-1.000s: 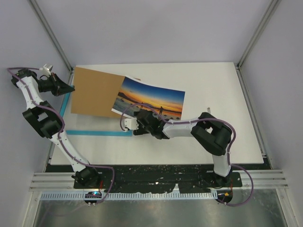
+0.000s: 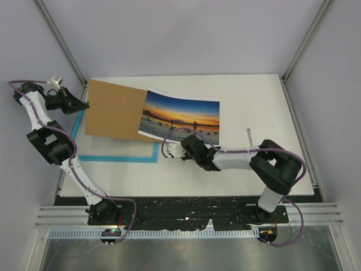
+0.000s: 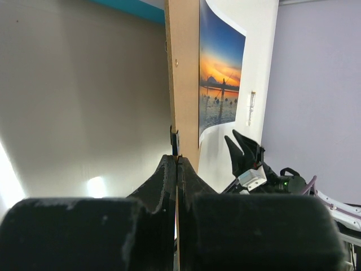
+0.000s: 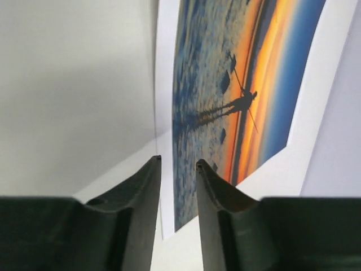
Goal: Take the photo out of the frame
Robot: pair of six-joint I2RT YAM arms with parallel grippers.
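Observation:
My left gripper (image 2: pixel 86 105) is shut on the edge of the brown backing board (image 2: pixel 115 110), which stands tilted up over the blue frame (image 2: pixel 118 159). The board (image 3: pixel 185 68) appears nearly edge-on in the left wrist view. To its right lies the sunset photo (image 2: pixel 189 116) with white borders; its left end meets the board's right edge. Near the photo's front border is my right gripper (image 2: pixel 185 156). Its fingers are apart in the right wrist view, where the photo (image 4: pixel 225 107) shows behind the gripper. Nothing visible is clamped there.
A small, slim metallic object (image 2: pixel 250 136) lies right of the photo. The white table (image 2: pixel 254 101) is clear at the back right. Grey walls bound it at the back and sides.
My right gripper has moved to the right along the photo's front edge. The photo has turned slightly and shifted right. My left gripper and the board have stayed still.

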